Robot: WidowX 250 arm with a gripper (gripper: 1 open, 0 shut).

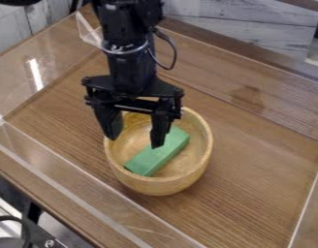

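Observation:
The black gripper (131, 124) hangs from the top of the view over a light yellow bowl (193, 172), its two fingers spread apart and open, with nothing seen held between them. A green rectangular block (159, 155) lies tilted diagonally inside the bowl, below the gripper and toward its right finger. The gripper's body hides the back part of the bowl.
The wooden table (259, 136) is clear to the right and left of the bowl. A pale wood-patterned wall (252, 29) stands at the back. A black cable (13, 223) shows at the lower left edge.

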